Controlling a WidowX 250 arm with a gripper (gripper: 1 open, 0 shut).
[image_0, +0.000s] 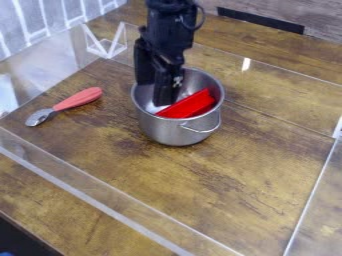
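My black gripper (164, 80) stands open over the back left part of a steel pot (181, 131), its lower fingers reaching down to the rim and inside. A red block (187, 104) lies inside the pot at the right. Nothing shows held between the fingers.
A pink-handled metal utensil (78, 101) lies on the wooden table (167, 200) to the left of the pot. The front and right of the table are clear. Clear panels or edges border the left and right sides.
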